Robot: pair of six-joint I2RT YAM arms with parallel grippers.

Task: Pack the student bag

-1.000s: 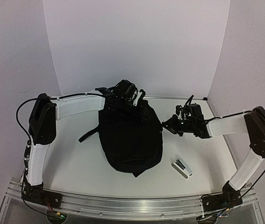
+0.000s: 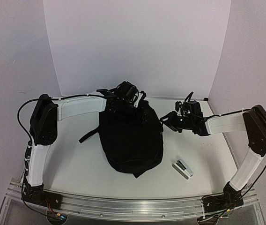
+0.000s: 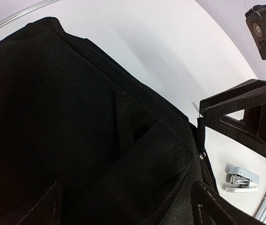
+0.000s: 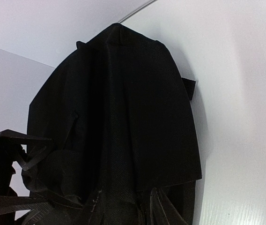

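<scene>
The black bag point(image 2: 132, 147) lies in the middle of the table. My left gripper point(image 2: 144, 115) is over its upper part. In the left wrist view, that gripper's fingers point(image 3: 207, 206) stand wide apart with a bulge of bag fabric point(image 3: 137, 173) between them. At the bag's right edge is my right gripper point(image 2: 163, 121); its fingers point(image 4: 160, 206) are apart in the right wrist view, over the bag's side seam. A thin dark zipper pull point(image 3: 201, 136) stands at its tip in the left wrist view. A white and grey stapler point(image 2: 183, 168) lies right of the bag.
A black strap point(image 2: 89, 135) sticks out from the bag's left side. The white table is bare left of the bag and around the stapler. Pale walls stand at the back and both sides, with a metal rail point(image 2: 137, 208) along the front.
My right gripper has shifted slightly at the bag's right edge, and its fingers look more spread. The left arm, bag and stapler have barely moved.
</scene>
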